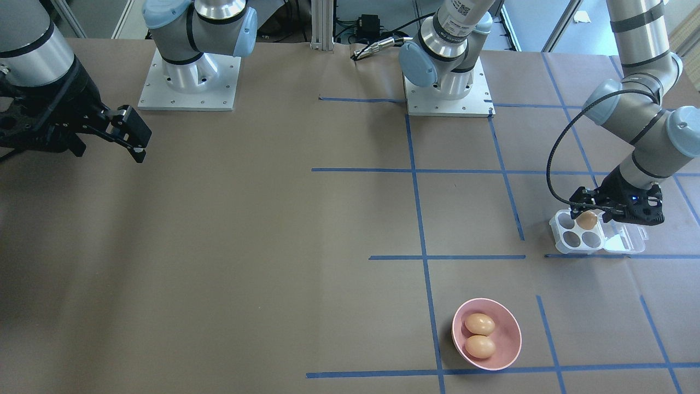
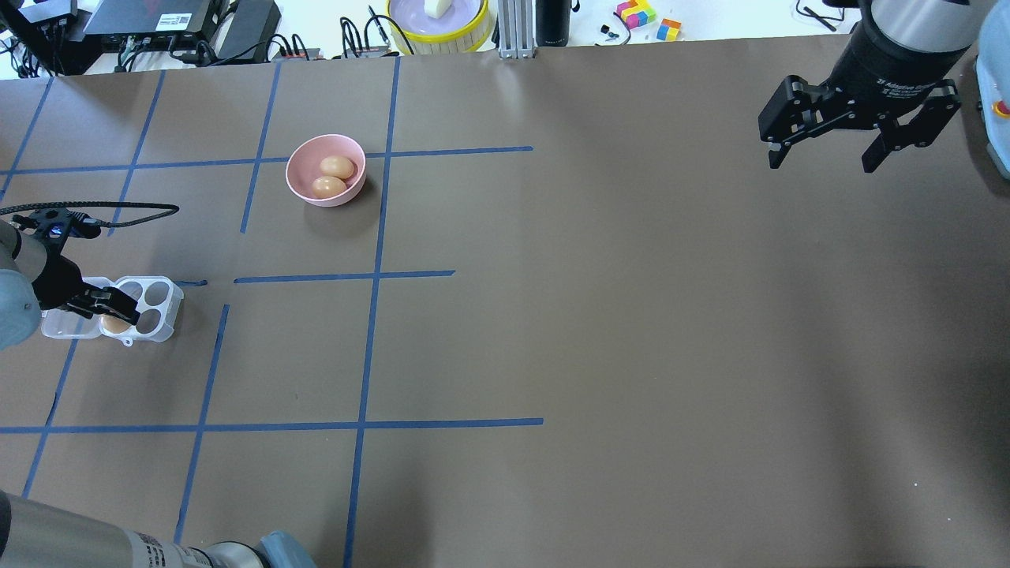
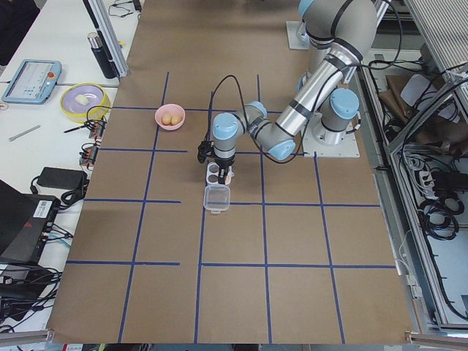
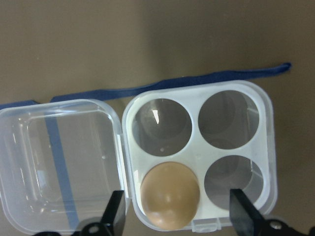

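Observation:
A white four-hole egg carton (image 4: 197, 132) lies with its clear lid (image 4: 59, 152) folded open beside it. One brown egg (image 4: 170, 195) sits in a hole; the other three holes are empty. My gripper hangs over that egg, open, a fingertip on either side in the wrist view. In the front view the gripper (image 1: 600, 210) partly hides the carton. A pink bowl (image 1: 486, 360) holds two brown eggs (image 1: 479, 324) toward the front, apart from the carton.
Blue tape lines cross the table (image 1: 262, 262). Another arm's black gripper (image 1: 98, 134) hangs at the left in the front view, and other arm bases (image 1: 187, 98) stand at the back. The middle of the table is clear.

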